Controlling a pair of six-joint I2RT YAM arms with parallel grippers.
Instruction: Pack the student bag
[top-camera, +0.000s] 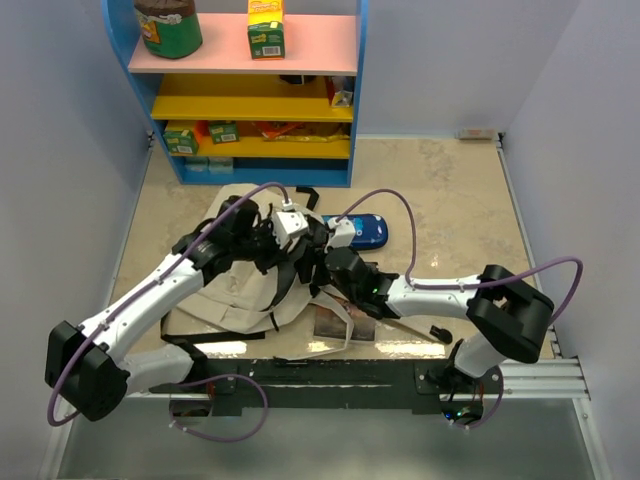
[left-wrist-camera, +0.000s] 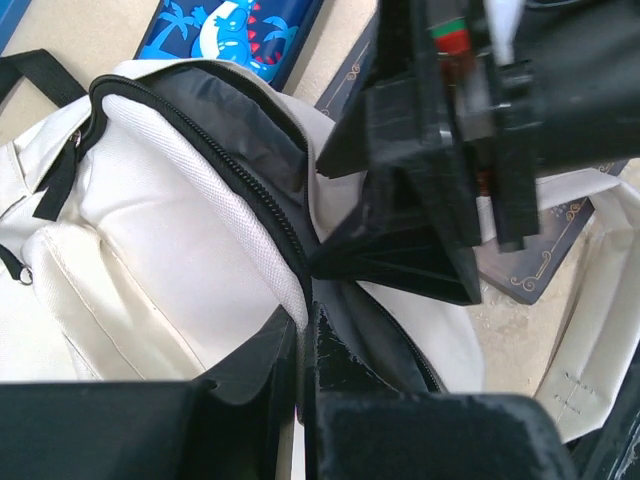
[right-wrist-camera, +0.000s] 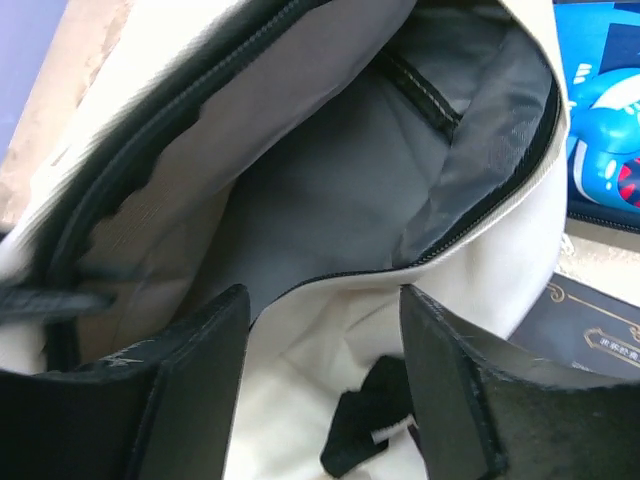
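Observation:
The white bag lies flat on the floor, its dark-lined mouth gaping between its zippered edges. My left gripper is shut on one zippered edge of that mouth, which runs up from between its fingers. From the right, my right gripper reaches to the opposite edge. Its fingers stand apart, with the bag's white rim and zipper passing across the gap. In the left wrist view, the right gripper's black fingertips touch or nearly touch the dark lining. A blue case with a dinosaur picture lies beyond the bag.
A dark book with ornate lines lies under a white strap to the bag's right. A blue shelf with boxes and packets stands at the back. Floor at the right of the blue case is clear.

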